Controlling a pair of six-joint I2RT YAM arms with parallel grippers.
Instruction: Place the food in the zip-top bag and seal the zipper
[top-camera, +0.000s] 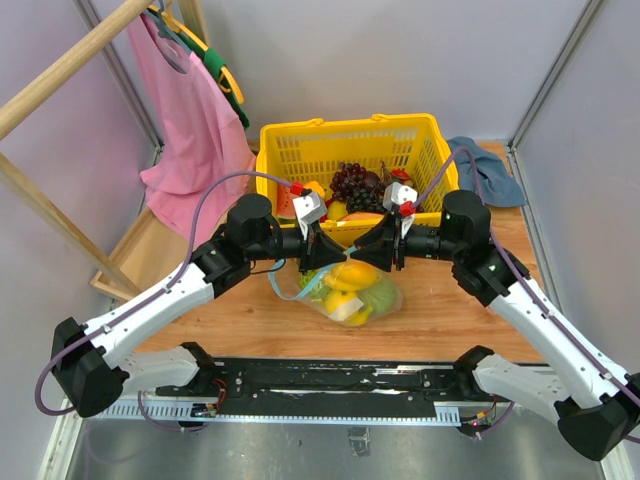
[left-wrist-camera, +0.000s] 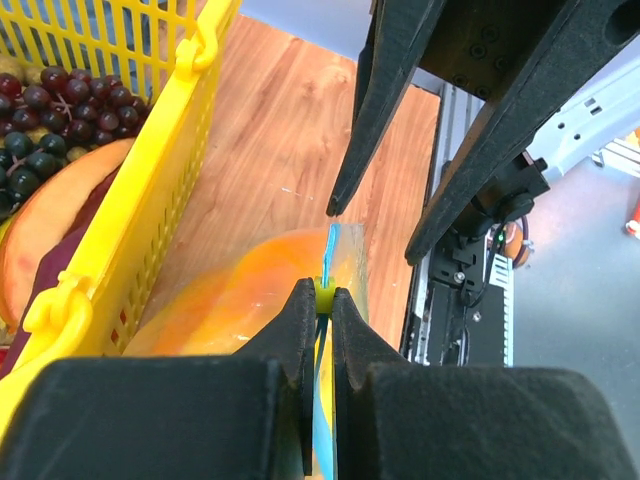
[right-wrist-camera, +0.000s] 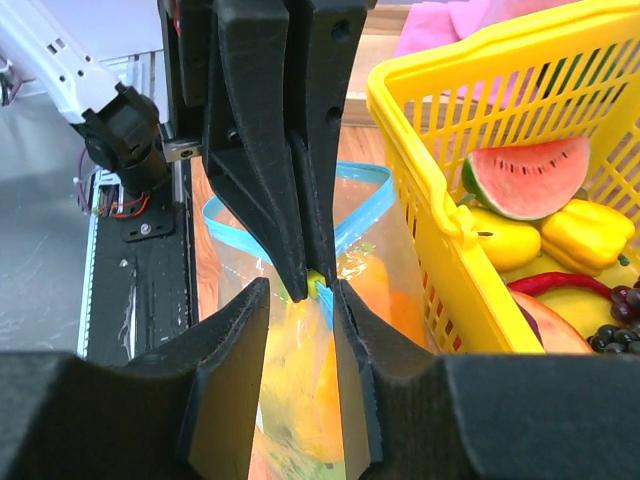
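The clear zip bag (top-camera: 355, 295) with yellow and green produce stands at the front of the yellow basket, its blue zipper strip (left-wrist-camera: 329, 250) upright. My left gripper is shut on the yellow slider tab on that strip, seen also in the right wrist view (right-wrist-camera: 316, 283). My right gripper is part open at the strip, fingertips either side of it just by my left fingertips; in the left wrist view its tips hang above the slider, apart from the tab.
The yellow basket (top-camera: 290, 140) of fruit and vegetables stands behind the bag. A pink garment (top-camera: 190, 150) hangs at left; blue cloth (top-camera: 483, 180) lies at right. Bare wooden table surrounds the bag at the front.
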